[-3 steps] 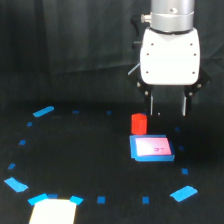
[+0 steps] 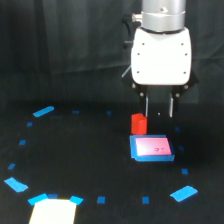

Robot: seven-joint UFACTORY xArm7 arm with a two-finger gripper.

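My gripper (image 2: 157, 112) hangs open above the middle right of the black table. Its two thin fingers stand well apart, with nothing held between them. A small red block (image 2: 139, 124) stands on the table close to the left finger, a little below it in the view; whether they touch cannot be told. Just in front of the block lies a pink square (image 2: 153, 146) with a blue border (image 2: 151, 158).
A cream square (image 2: 53, 212) lies at the front left. Strips of blue tape (image 2: 43, 111) and small blue marks are spread over the table. A dark curtain (image 2: 60, 55) hangs behind. The left half is mostly bare.
The arm has shifted left and slightly down in the view, bringing the left finger nearer the red block. The block and the pink square stay where they were.
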